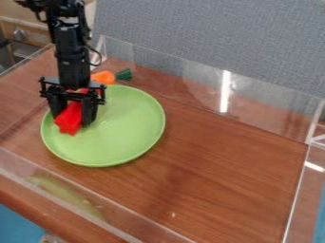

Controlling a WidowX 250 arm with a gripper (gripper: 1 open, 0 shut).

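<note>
My black gripper hangs low over the left part of the green plate, shut on a red object that lies on it. The fingers partly hide the red object. Behind the plate, just right of the arm, lies an orange carrot with a dark green top.
The wooden tabletop is bare to the right of the plate. A clear plastic wall runs round the table, with a grey textured panel behind it.
</note>
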